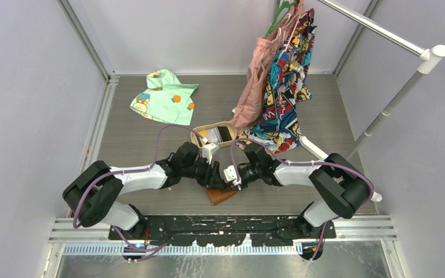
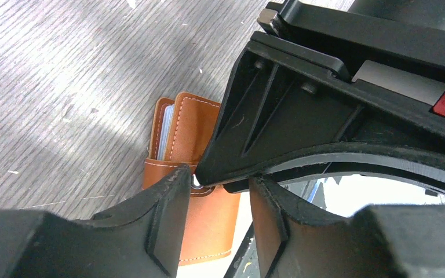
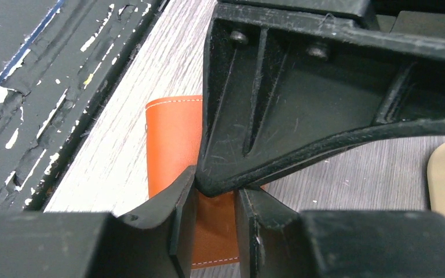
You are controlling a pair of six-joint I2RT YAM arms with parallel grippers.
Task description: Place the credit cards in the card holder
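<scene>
The brown leather card holder (image 1: 221, 198) lies on the table near its front edge, under both grippers. In the left wrist view, pale card edges (image 2: 165, 134) show inside the folded holder (image 2: 192, 124), and a strap with a metal snap (image 2: 196, 182) crosses it. My left gripper is part open over the holder, its fingers apart. Against the strap stands the right gripper's tip, hiding part of it. In the right wrist view, my right gripper is closed down at the holder, its exact grip hidden by the left gripper's finger.
Behind the grippers sits a beige box (image 1: 210, 125) with several cards in it. A mint patterned cloth (image 1: 165, 97) lies at the back left; hanging clothes (image 1: 272, 87) and a white rack (image 1: 391, 107) take up the right. Table room is free at the left.
</scene>
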